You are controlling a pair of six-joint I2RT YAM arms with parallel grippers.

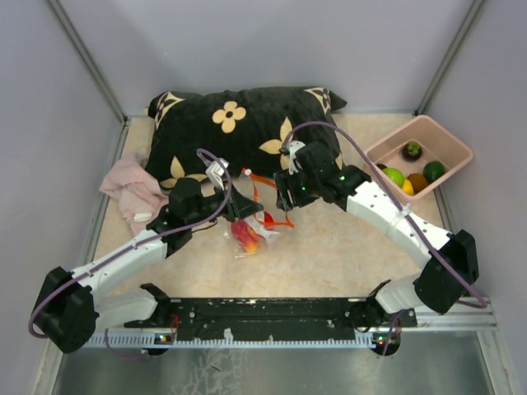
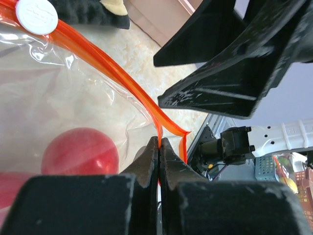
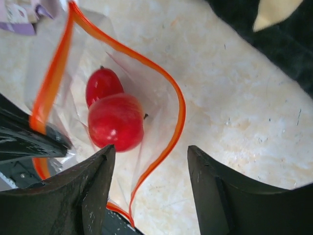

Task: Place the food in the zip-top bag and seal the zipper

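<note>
The zip bag with red food inside lies between my arms, its orange zipper gaping open. In the right wrist view two red items, the larger a red food piece, show inside the mouth. My left gripper is shut at the orange zipper edge; at most thin bag rim is between its fingertips. My right gripper is part open above the bag's mouth, the zipper strip between and below its spread fingers, not visibly gripped; in the left wrist view its black fingers hang beside the strip.
A pink bin of fruit and vegetables sits at right. A dark cushion lies along the back, a pink cloth at left. Bare table shows right of and in front of the bag.
</note>
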